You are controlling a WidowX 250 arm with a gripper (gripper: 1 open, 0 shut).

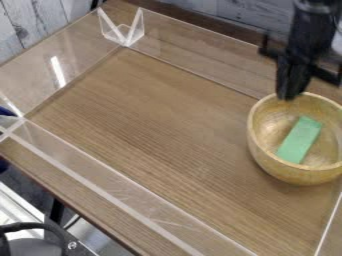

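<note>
A wooden bowl [267, 160] at the right holds a green block [298, 140] lying inside it. The black gripper [289, 90] hangs just above the bowl's back rim, clear of the block, with nothing visible between its fingers; it looks shut, though the fingertips are small and blurred.
The wooden table [147, 130] is clear across its middle and left. A clear plastic object [124, 25] stands at the back left, and a grey wall runs along the back. Dark robot parts show at the lower left.
</note>
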